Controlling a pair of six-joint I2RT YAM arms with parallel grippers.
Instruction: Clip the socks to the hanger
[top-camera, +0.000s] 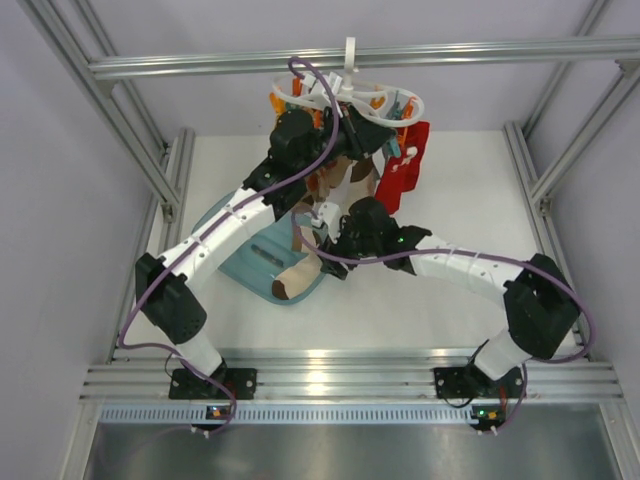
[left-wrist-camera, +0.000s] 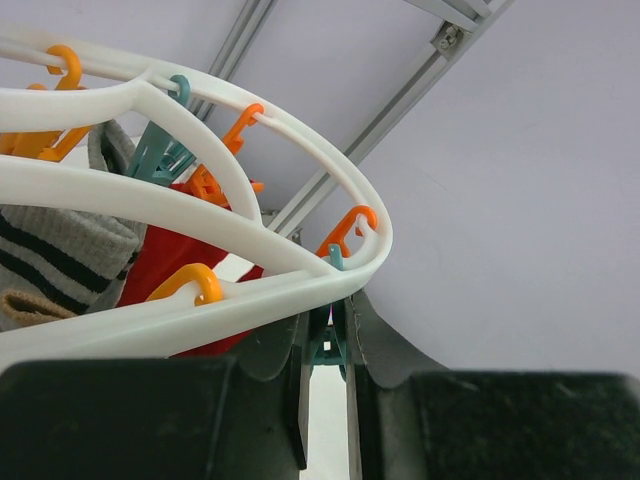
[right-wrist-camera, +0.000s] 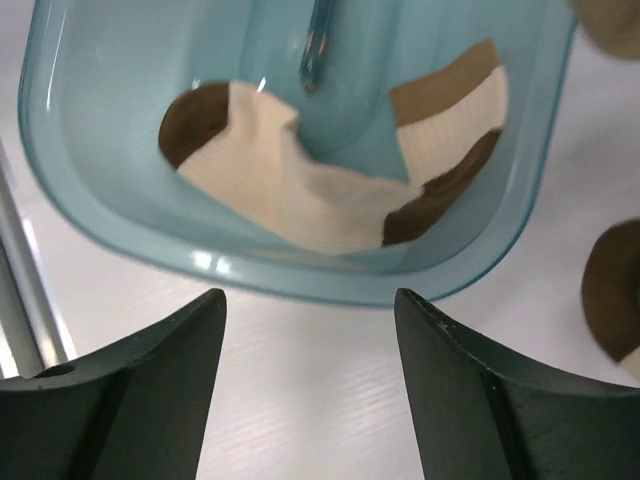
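Note:
A beige-and-brown sock (right-wrist-camera: 265, 165) lies bent inside the blue tray (right-wrist-camera: 90, 225). Above the tray's near rim my right gripper is open, its fingers apart and nothing between them; in the top view it covers part of that sock (top-camera: 298, 277). My left gripper is up at the end of the white round hanger (left-wrist-camera: 300, 290), its fingers closed in around a teal clip (left-wrist-camera: 329, 352). A red sock (top-camera: 404, 168) hangs from the hanger's right side. Inside the ring a grey striped sock (left-wrist-camera: 70, 255) shows.
Orange clips (left-wrist-camera: 347, 230) and another teal clip (left-wrist-camera: 160, 140) hang along the hanger. A metal rail (top-camera: 230, 64) crosses above. In the tray lies a dark slim piece (right-wrist-camera: 318, 45). The white table (top-camera: 470, 200) is clear at right.

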